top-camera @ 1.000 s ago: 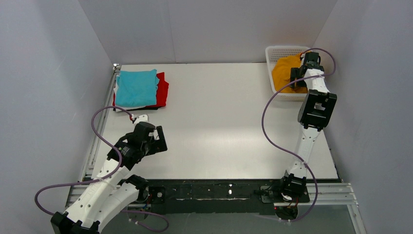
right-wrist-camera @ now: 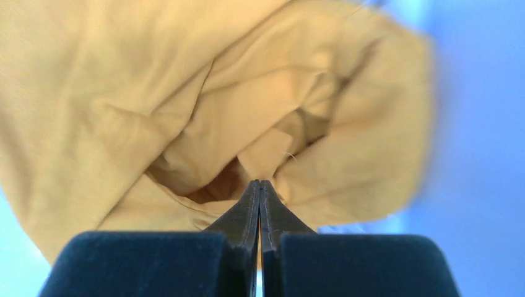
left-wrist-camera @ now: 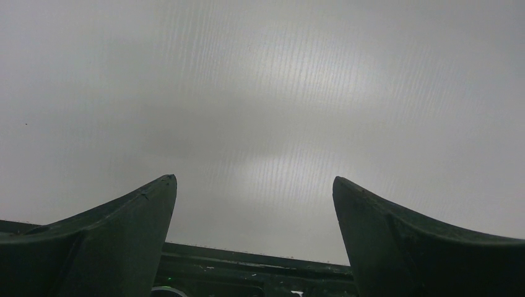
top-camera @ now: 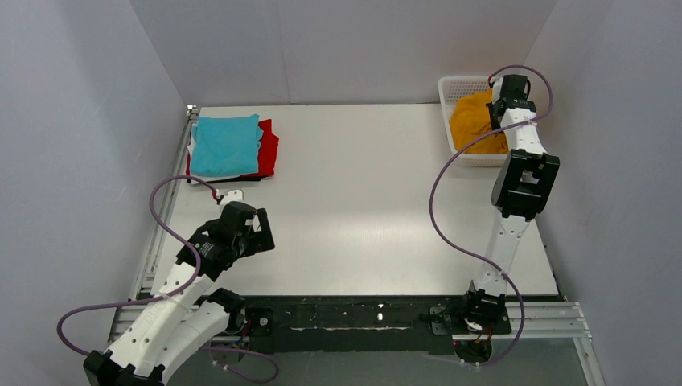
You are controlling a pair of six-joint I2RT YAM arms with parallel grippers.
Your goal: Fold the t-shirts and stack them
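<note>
An orange t-shirt [top-camera: 472, 121] lies crumpled in the white basket [top-camera: 474, 160] at the back right. My right gripper is over it, fingers pressed together. In the right wrist view, folds of the orange cloth [right-wrist-camera: 247, 111] lie just beyond the fingertips; no cloth shows clearly pinched between them. A stack at the back left has a folded turquoise shirt [top-camera: 225, 145] on top, with a red shirt [top-camera: 269, 149] and white and dark edges below. My left gripper stands open over bare table near the front left, nothing between its fingers.
The middle of the white table [top-camera: 362, 201] is clear. Walls rise close behind and to both sides. The basket's right side is partly covered by my right arm [top-camera: 523, 181]. A dark rail [top-camera: 346, 318] runs along the table's front edge.
My right gripper has shifted slightly backward over the basket, and its fingers look narrower than before. The left arm has hardly moved, and the stack is unchanged.
</note>
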